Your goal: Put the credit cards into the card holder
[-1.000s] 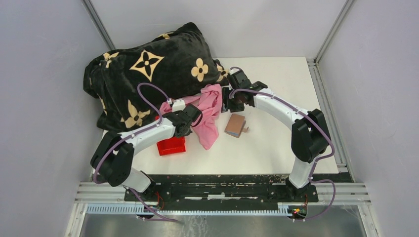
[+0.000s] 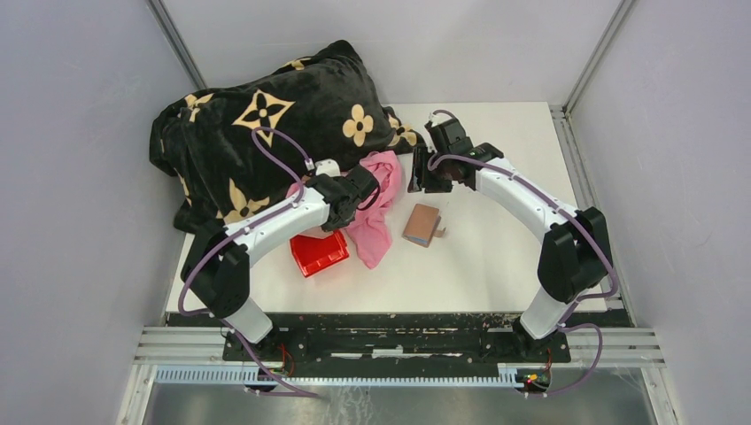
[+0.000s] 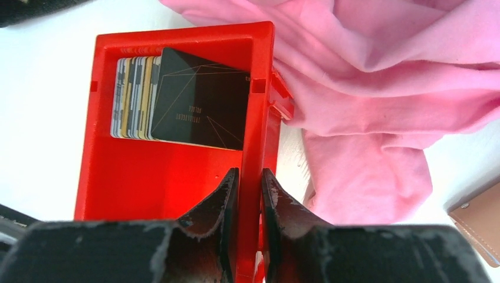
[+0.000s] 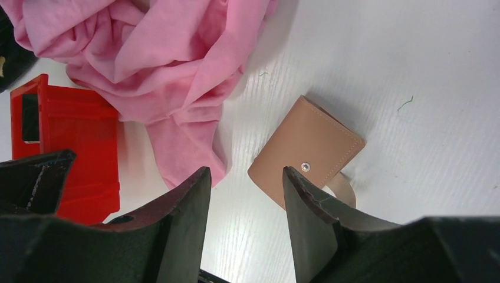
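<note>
A red box (image 3: 159,188) holds a stack of cards (image 3: 134,97) in its far part, with a dark card (image 3: 200,106) leaning on the right of it. My left gripper has one finger on each side of the box's right wall and is shut on it. The brown card holder (image 4: 309,147) lies closed on the table, its snap tab poking out at one edge. Short of the card holder in the right wrist view, my right gripper is open and empty. From above, the left arm covers part of the red box (image 2: 321,254).
A crumpled pink cloth (image 2: 372,235) lies between the box and the card holder, against the box's side. A black patterned blanket (image 2: 266,133) fills the back left. Bare table (image 2: 496,266) surrounds the card holder to the right and front.
The left gripper has moved right and slightly back, and the red box has shifted right and turned with it. The right gripper has moved a little to the right.
</note>
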